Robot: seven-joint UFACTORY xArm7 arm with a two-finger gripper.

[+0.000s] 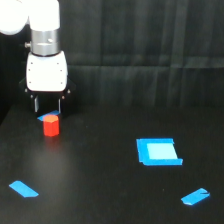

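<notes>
A small red block (51,125) rests on the dark table at the left. Above it in the picture hangs my gripper (48,106), its two dark fingers spread apart and nothing seen between them. How far the fingertips are from the block in depth is hard to judge. To the right, a white square (160,152) lies flat on the table, framed by blue tape (143,153).
Part of a blue tape strip (42,117) shows behind the block. Separate blue strips lie at the front left (23,188) and front right (195,197). Bare table (100,160) separates the block from the square; a dark curtain (140,60) hangs behind.
</notes>
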